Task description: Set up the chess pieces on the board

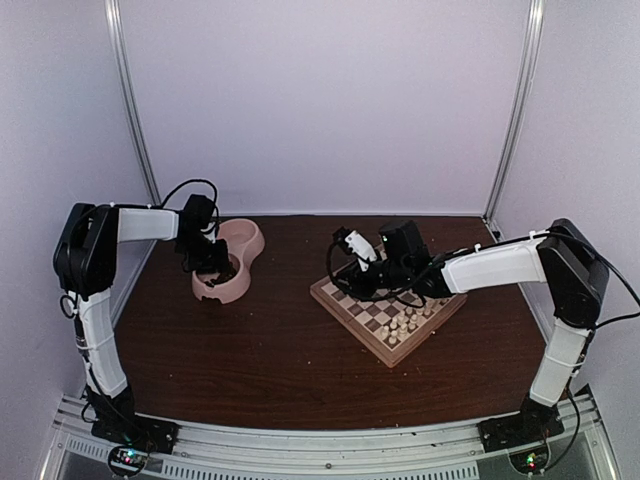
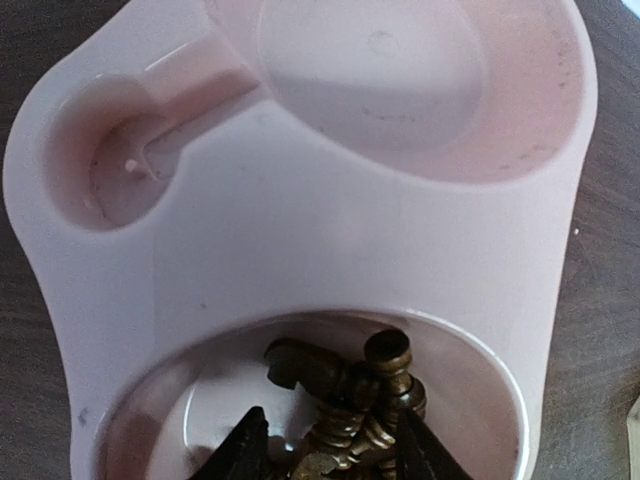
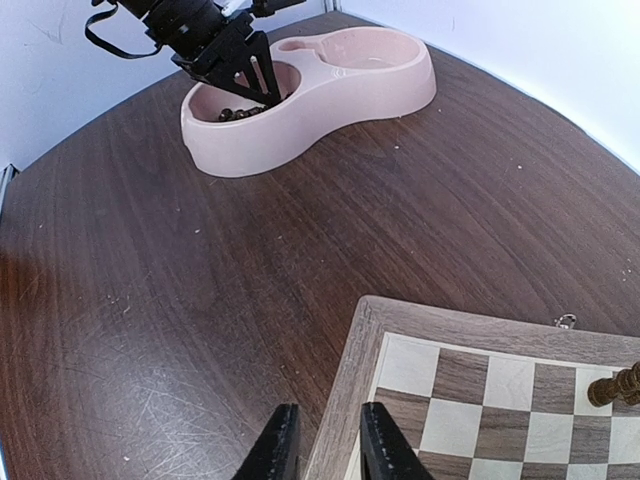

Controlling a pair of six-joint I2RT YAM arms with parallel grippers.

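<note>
Dark chess pieces (image 2: 335, 375) lie jumbled in the near bowl of the pink container (image 1: 241, 232). My left gripper reaches down into that bowl, its fingers apart with some of the heap showing between and beneath them; contact cannot be made out. The chessboard (image 1: 352, 323) bears several white pieces (image 1: 404, 322) along its near right side. A dark piece (image 3: 618, 386) sits on the board at the right edge of the right wrist view. Over the board's left corner hangs my right gripper, open and empty. The right arm hides much of the board in the top view.
The container's far bowl (image 2: 375, 70) and small round hollow (image 2: 125, 165) look empty. Bare dark table (image 1: 270, 350) stretches between container and board. Walls close off the back and both sides.
</note>
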